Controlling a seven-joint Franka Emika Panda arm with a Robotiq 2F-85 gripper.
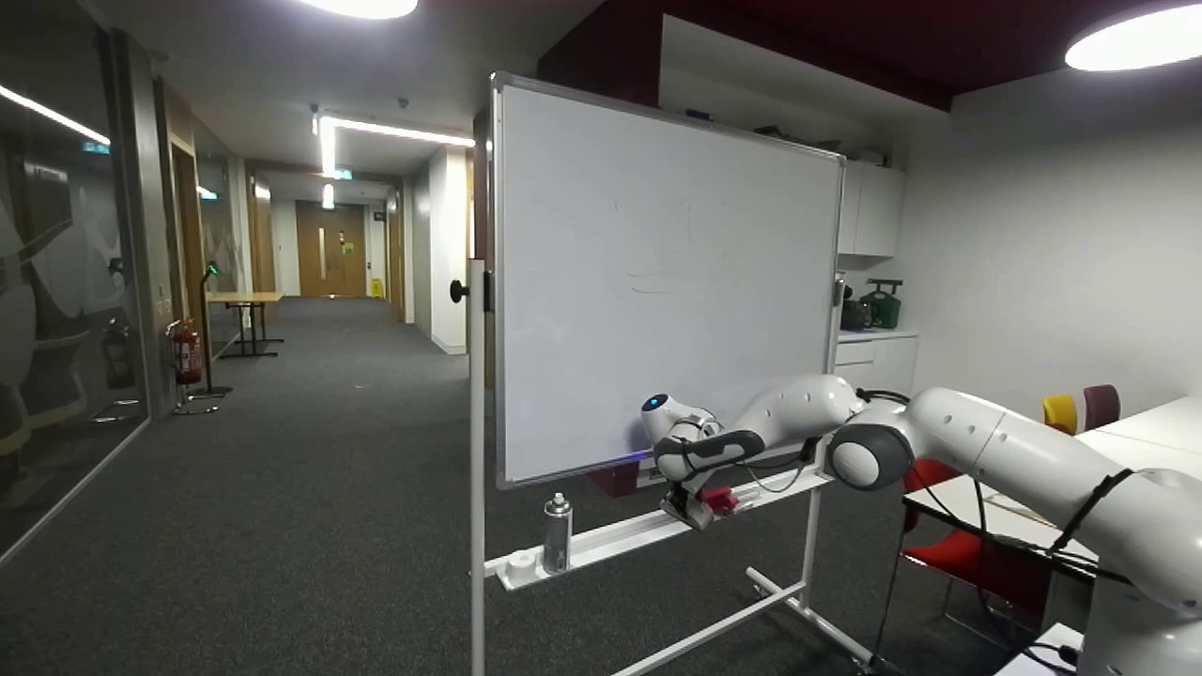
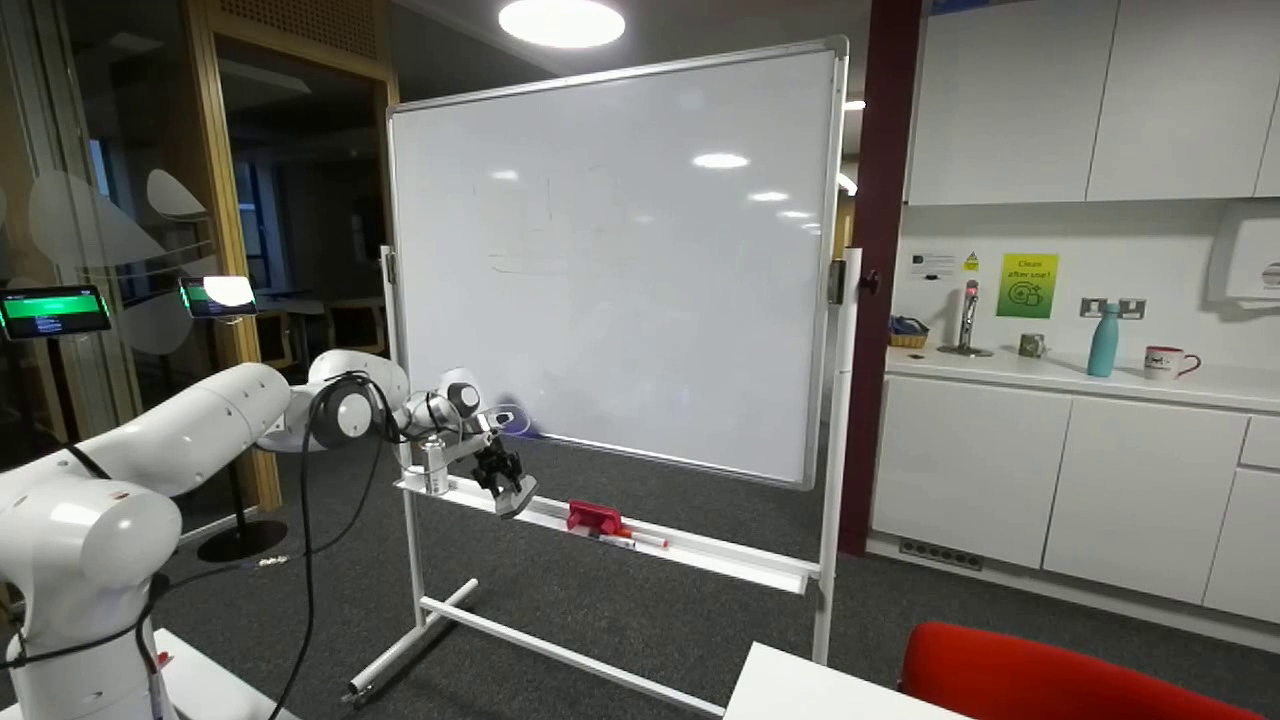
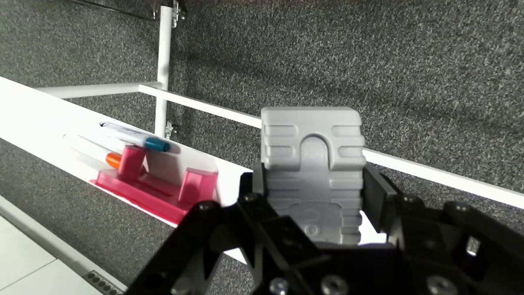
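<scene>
A grey block with a ridged face, like a board eraser, is held between the black fingers of my gripper, which is shut on it. In the second exterior view the gripper hangs by the tray, with the eraser tilted at its tip. The whiteboard stands above; a few faint marks show on its left half in the second exterior view. The white tray runs below the board. From these frames I cannot tell whether the eraser touches the tray.
A red holder and markers lie on the tray beside the gripper. A spray can and a white roll stand at the tray's other end. The stand's lower bar crosses beneath, over open carpet.
</scene>
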